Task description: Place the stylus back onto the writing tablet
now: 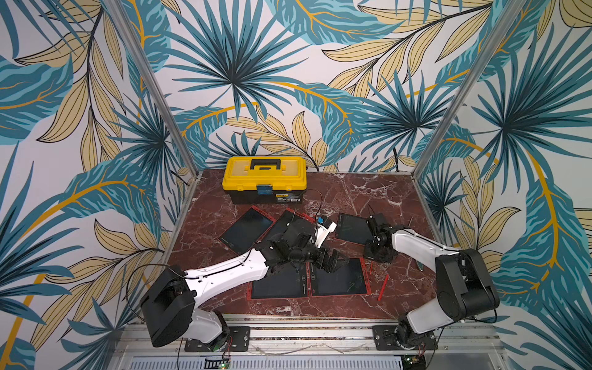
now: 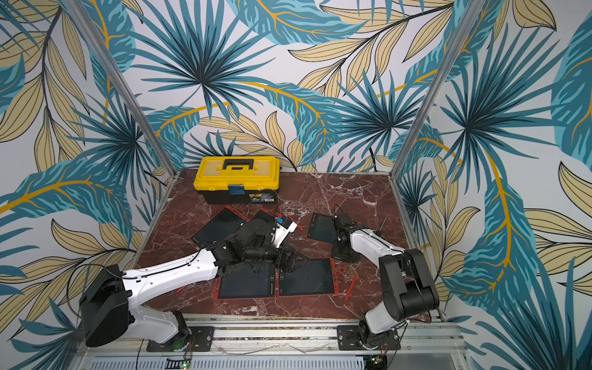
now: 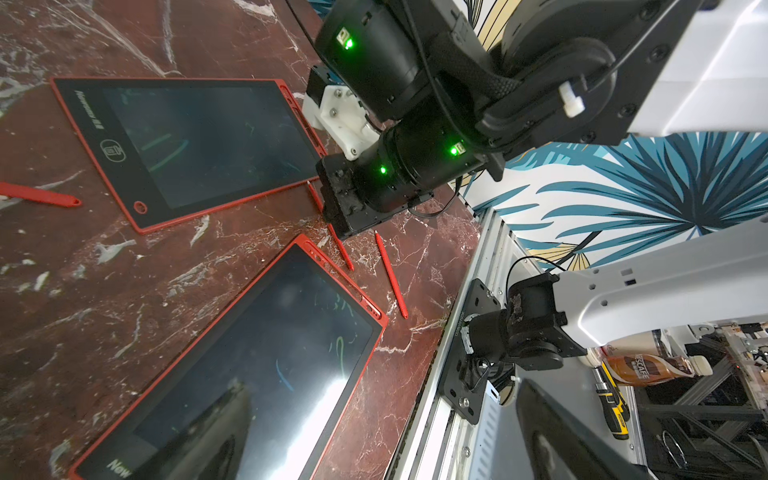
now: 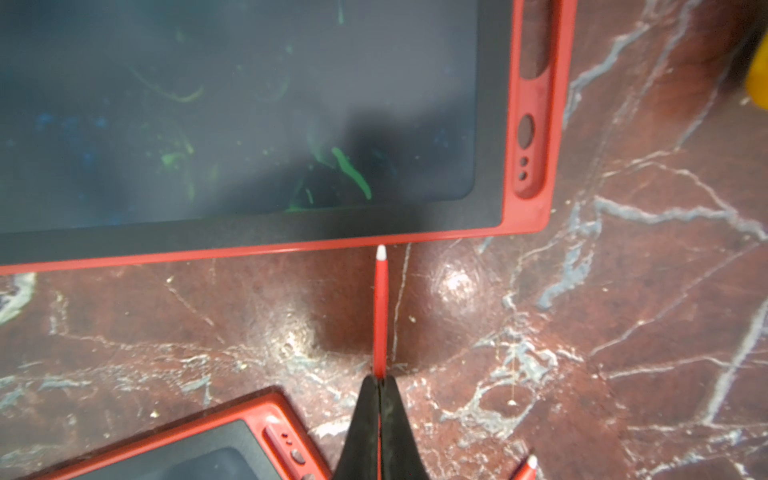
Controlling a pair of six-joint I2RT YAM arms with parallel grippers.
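Note:
A red stylus (image 4: pixel 381 308) with a white tip lies on the tabletop, its tip at the long edge of a red-framed writing tablet (image 4: pixel 320 104). My right gripper is shut over the stylus's rear part. Only a hairline gap runs between its fingers, with a trace of red in it; whether the stylus is pinched or just underneath is hard to tell. The tablet's slotted holder strip (image 4: pixel 532 120) is empty in the part in view. In the left wrist view my left gripper stands wide open above a second tablet (image 3: pixel 264 368), holding nothing.
Another red stylus (image 3: pixel 390 274) lies near the front right, and a third (image 3: pixel 40 194) farther off. Further tablets (image 1: pixel 248 229) cover the left and middle of the table. A yellow toolbox (image 1: pixel 264 174) stands at the back. Bare tabletop (image 1: pixel 370 191) shows at the back right.

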